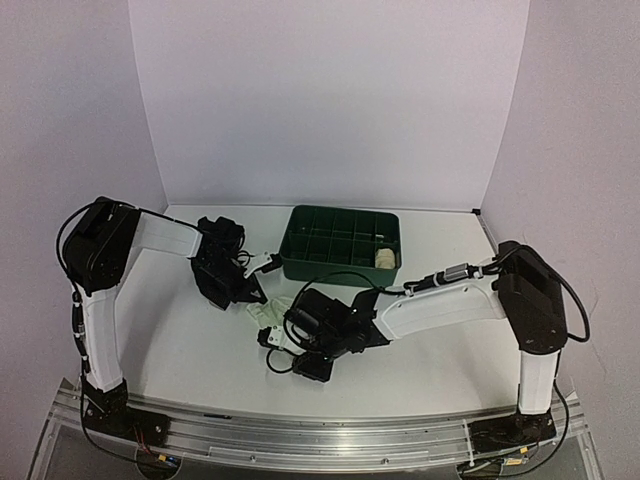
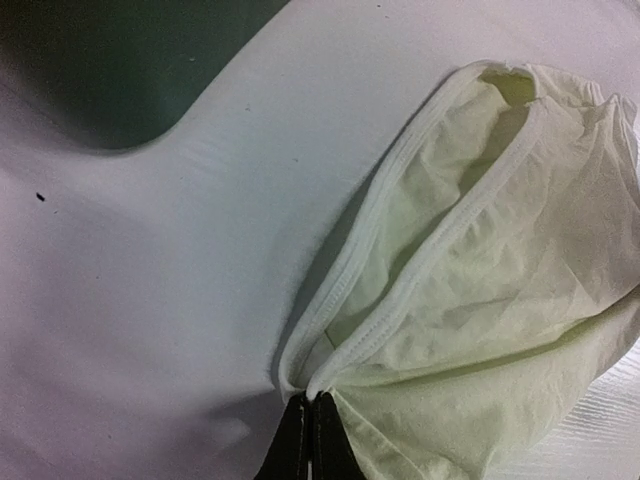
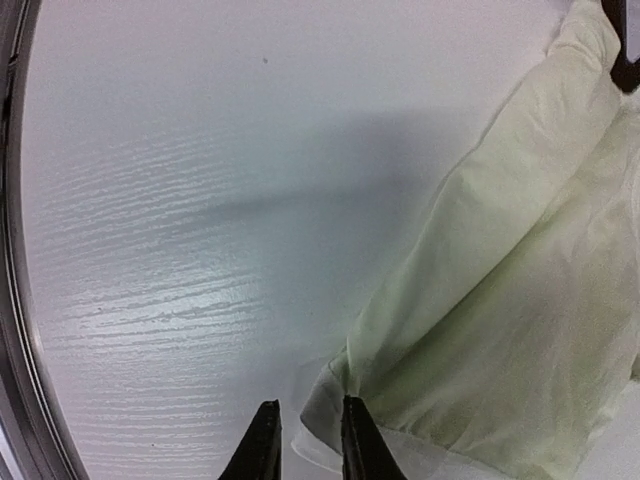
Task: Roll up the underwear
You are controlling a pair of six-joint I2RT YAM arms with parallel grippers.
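Pale cream underwear (image 1: 268, 310) lies on the white table between both grippers, its waistband open toward the back in the left wrist view (image 2: 500, 260). My left gripper is shut on the band's near corner. My right gripper is at the other end, fingers apart, one of them at the cloth's folded edge (image 3: 450, 250).
A dark green divided box (image 1: 340, 238) sits at the back, behind the cloth, with a cream bundle (image 1: 384, 258) in its right compartment. The front of the table (image 1: 420, 380) is clear, up to a metal rail (image 1: 320, 436).
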